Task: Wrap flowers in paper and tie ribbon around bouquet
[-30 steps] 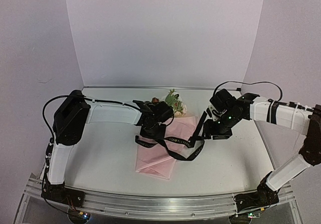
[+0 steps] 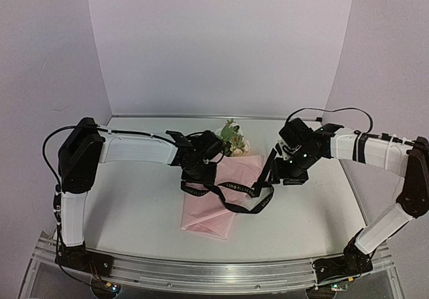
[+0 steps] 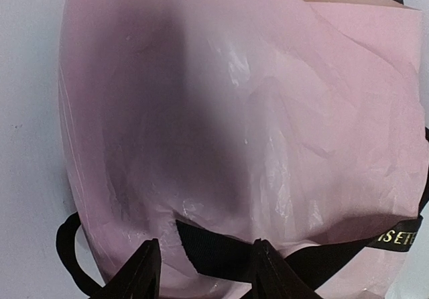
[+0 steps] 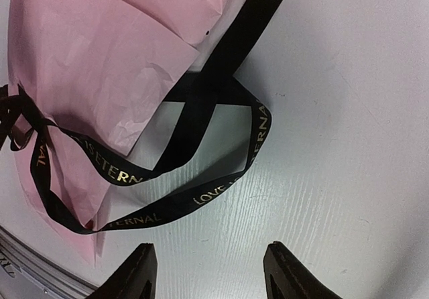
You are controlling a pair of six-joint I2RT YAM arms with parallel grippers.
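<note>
Pink wrapping paper lies on the table around the flowers, whose heads show at its far end. A black ribbon with lettering crosses the wrap and loops out to the right, its strands overlapping there. Over the left part of the wrap is my left gripper, open, with a stretch of ribbon seen between and beyond its fingers; whether they touch it I cannot tell. My right gripper stands open right of the bouquet, with only bare table visible between its fingertips.
Bare white table lies to the left of the wrap, and more to its right under the right arm. Pale walls close in the back and sides, and a metal rail runs along the front edge.
My left gripper has drawn back to the left. The right arm shifted slightly left. Ribbon and bouquet look unmoved.
</note>
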